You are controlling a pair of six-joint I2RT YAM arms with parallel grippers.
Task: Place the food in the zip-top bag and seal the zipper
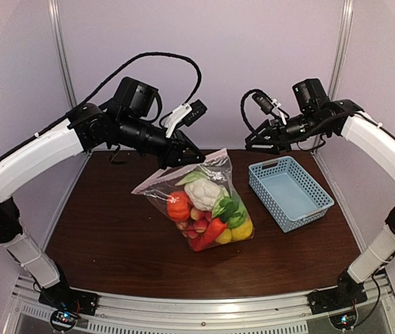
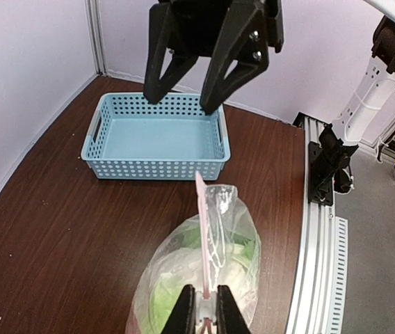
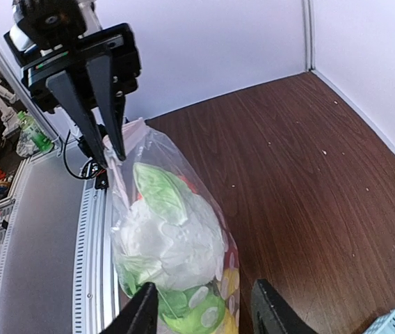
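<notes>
A clear zip-top bag (image 1: 204, 209) with a pink zipper strip holds cauliflower, peppers, radishes, greens and yellow produce. My left gripper is shut on the bag's zipper edge, which runs upward from it in the left wrist view. My right gripper (image 1: 263, 145) stands apart from the bag at the upper right, open with nothing visible between its fingers; the right wrist view shows the bag (image 3: 176, 243) beyond them.
A light blue perforated basket (image 1: 288, 191), empty, sits on the right of the dark wooden table. The table's left part is clear; walls close the back and sides.
</notes>
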